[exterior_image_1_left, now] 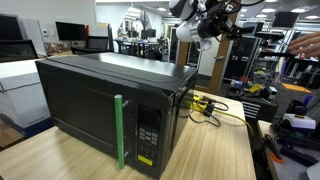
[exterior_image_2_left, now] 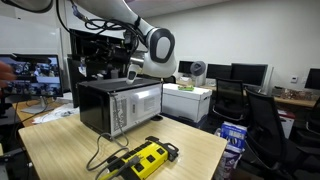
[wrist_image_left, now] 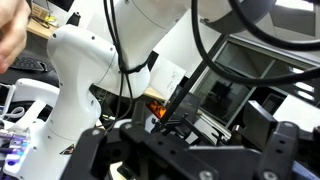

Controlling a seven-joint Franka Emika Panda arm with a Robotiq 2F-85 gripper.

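Observation:
A black microwave (exterior_image_1_left: pixel 100 105) stands on the wooden table, its door and keypad facing the first exterior view. A green strip (exterior_image_1_left: pixel 119 132) runs upright as the door handle. Away from the microwave front, the robot arm (exterior_image_1_left: pixel 208 27) is folded up at the top right of that view. In the second exterior view the arm's white link (exterior_image_2_left: pixel 160 46) hangs above and behind the microwave (exterior_image_2_left: pixel 122 105). My gripper is open in the wrist view, its dark fingers (wrist_image_left: pixel 262 122) wide apart with nothing held between them.
A yellow power strip (exterior_image_2_left: pixel 140 160) with cables plugged in lies on the table behind the microwave. Bare tabletop (exterior_image_1_left: pixel 210 150) shows right of the microwave. A person's hand (wrist_image_left: pixel 10 35) is close to the arm. Chairs and monitors fill the background.

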